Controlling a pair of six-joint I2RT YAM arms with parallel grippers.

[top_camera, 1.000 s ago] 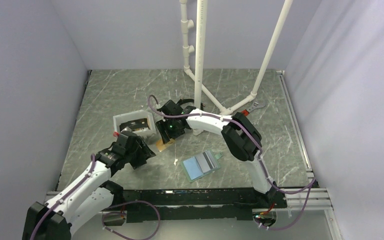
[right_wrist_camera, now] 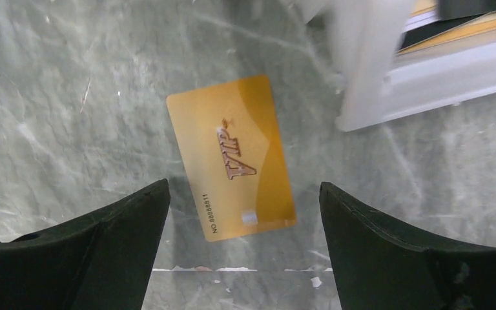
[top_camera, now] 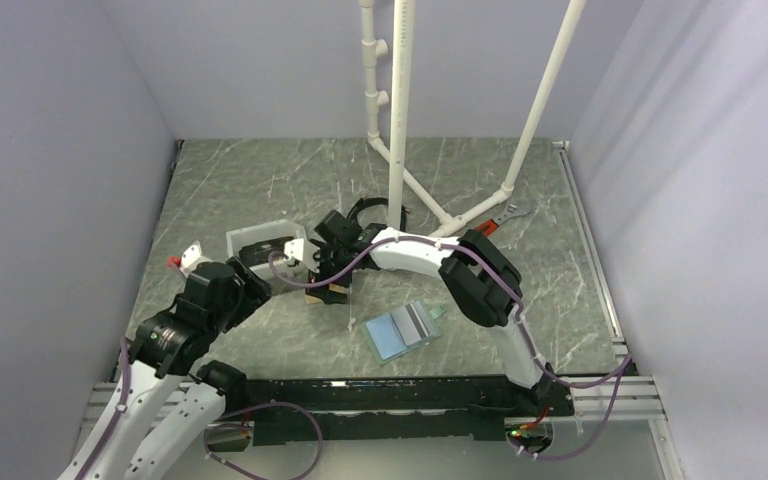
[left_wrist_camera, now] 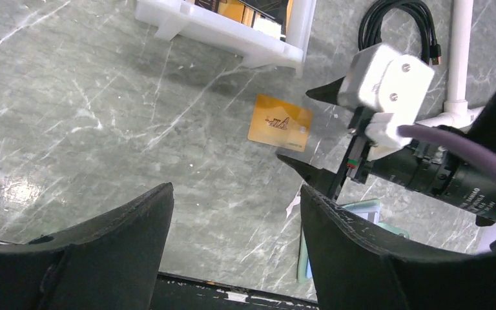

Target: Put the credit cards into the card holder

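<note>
A gold card (right_wrist_camera: 232,161) lies flat on the marbled table, printed side up. My right gripper is open above it, one finger on each side in the right wrist view and apart from the card. In the left wrist view the same card (left_wrist_camera: 279,123) shows between the right gripper's dark fingertips. Further left, my left gripper stands apart with a gap between its fingers and nothing in it. The card holder (top_camera: 402,330), blue and grey with a pale greenish edge, lies right of the card near the front.
Close behind the card stands a white bin (left_wrist_camera: 226,31) with dark and gold items inside. A black cable coil (left_wrist_camera: 380,24), white pipes (top_camera: 400,120) and a red-handled wrench (top_camera: 505,216) occupy the back and right. Bare table lies front left and far right.
My left gripper has moved left, away from the card. The right gripper has moved over the card, whose angle has shifted on the table.
</note>
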